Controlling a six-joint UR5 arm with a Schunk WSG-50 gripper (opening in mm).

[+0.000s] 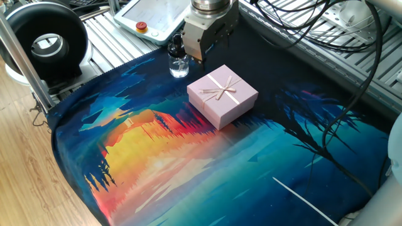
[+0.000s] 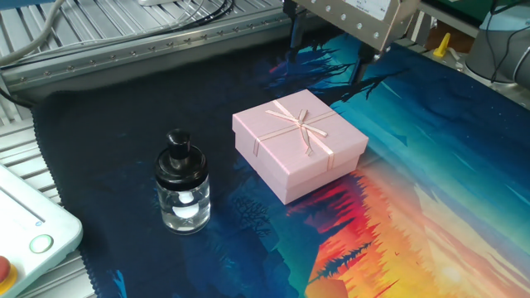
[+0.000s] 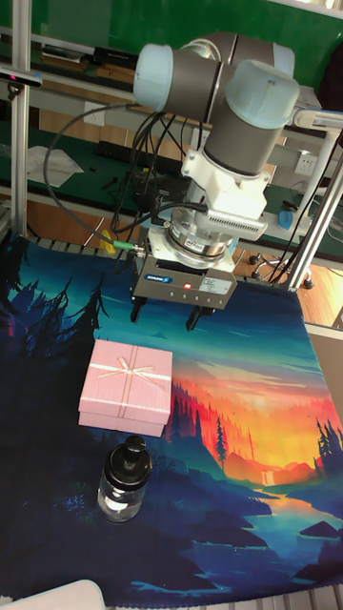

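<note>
A pink gift box (image 1: 218, 108) with a ribbon bow on its lid sits closed on the printed mat. Beside it a clear glass bottle with a black pump top (image 2: 183, 186) stands upright on the dark part of the mat. My gripper (image 3: 166, 314) hangs above the mat on the far side of the box in the third exterior view, its two black fingers (image 3: 192, 318) spread wide and nothing between them. In the second exterior view the gripper (image 2: 330, 54) shows at the top, behind the box and apart from it.
A tablet-like control pendant with a red button (image 1: 142, 27) lies at the mat's edge near the bottle. A black round object (image 1: 47, 44) stands at the far left. Cables (image 1: 352, 81) run along the right. The colourful part of the mat (image 1: 182, 182) is clear.
</note>
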